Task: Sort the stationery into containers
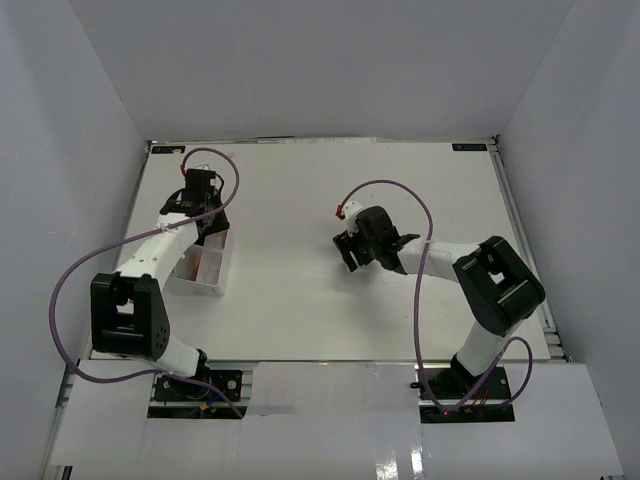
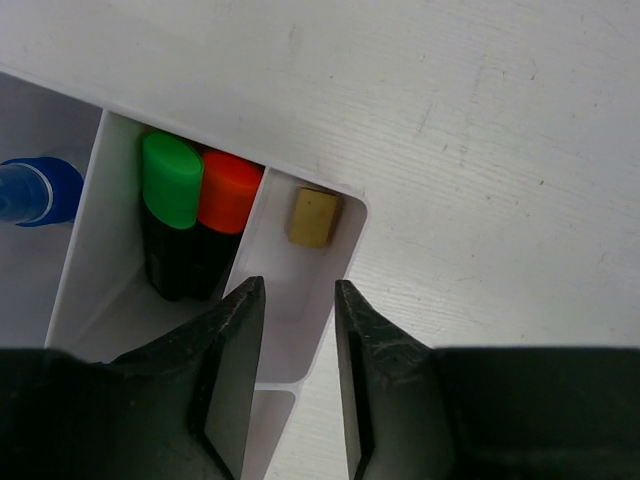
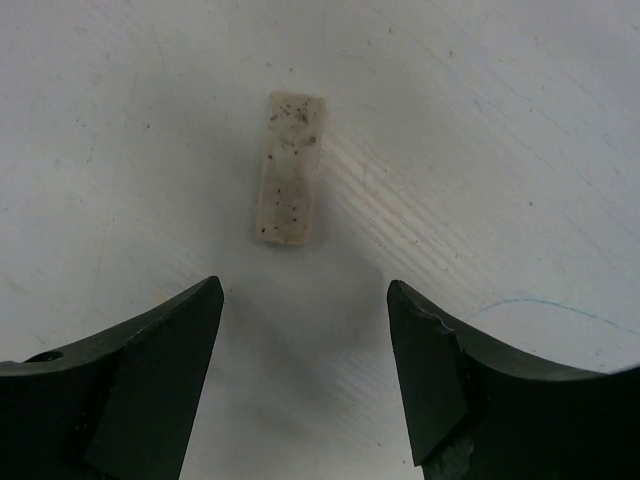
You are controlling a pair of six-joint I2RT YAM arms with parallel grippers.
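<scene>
A small tan block (image 2: 314,218) lies in the right-hand far compartment of the white divided container (image 2: 345,240). Above that compartment my left gripper stands open, its fingers empty and apart from the block. The neighbouring compartment holds a green-capped marker (image 2: 172,180) and an orange-capped marker (image 2: 228,192); a blue-capped bottle (image 2: 40,191) sits in the one further left. On the bare table rests a speckled pale eraser (image 3: 291,168), seen in the right wrist view. My right gripper is open over the table, with the eraser beyond its fingertips and not between them.
The container (image 1: 205,284) stands at the left of the table, partly covered by my left arm. The table's middle and far right (image 1: 290,210) look clear. A faint blue line (image 3: 550,303) marks the surface near the right gripper.
</scene>
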